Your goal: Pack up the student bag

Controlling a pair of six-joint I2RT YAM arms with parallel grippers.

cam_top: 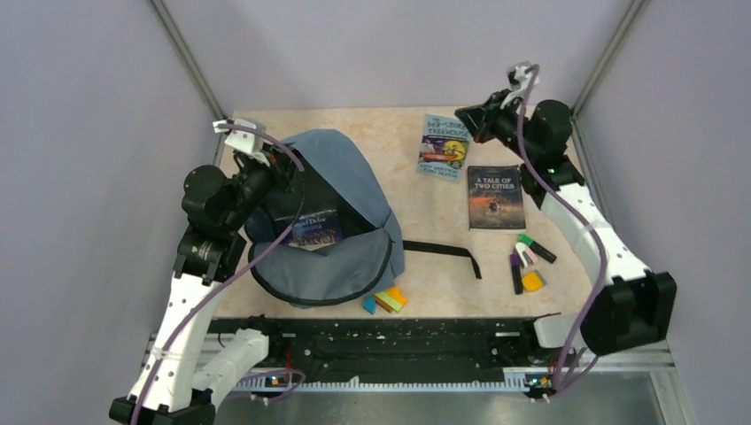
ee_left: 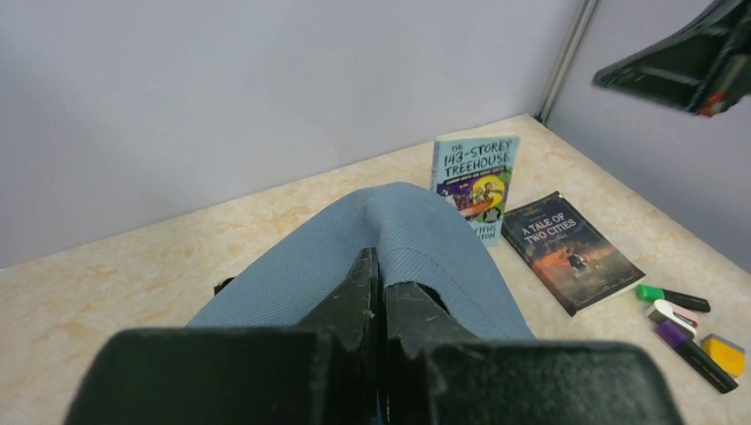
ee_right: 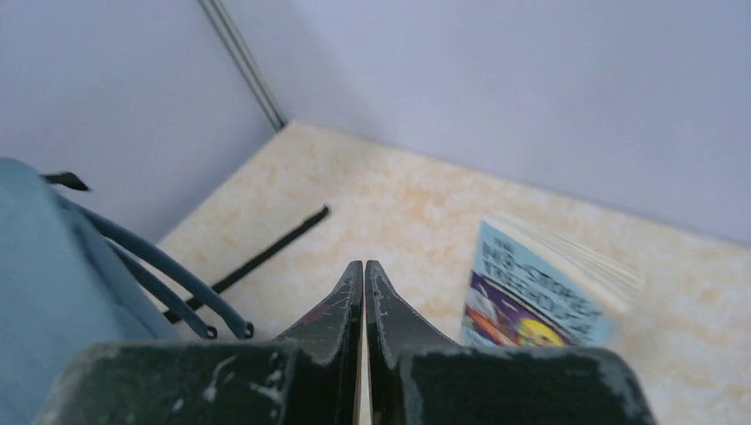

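Note:
The blue-grey student bag [cam_top: 323,266] lies open at left, with a dark-blue book [cam_top: 316,229] inside. My left gripper [cam_top: 285,168] is at its opening, shut; in the left wrist view its fingertips meet the bag's fabric [ee_left: 425,221], but whether cloth is pinched between them is unclear. A light-blue Treehouse book appears tilted up behind the bag, blurred in the right wrist view. My right gripper [cam_top: 468,126] is shut above the back right of the table, nothing between its fingers. A Tale of Two Cities [cam_top: 496,198] lies flat beside it.
Markers [cam_top: 516,273] and a yellow item [cam_top: 533,281] lie at the right front. Colourful blocks [cam_top: 390,299] sit by the bag's front edge. A black strap [cam_top: 440,249] stretches right from the bag. The table's middle is mostly clear.

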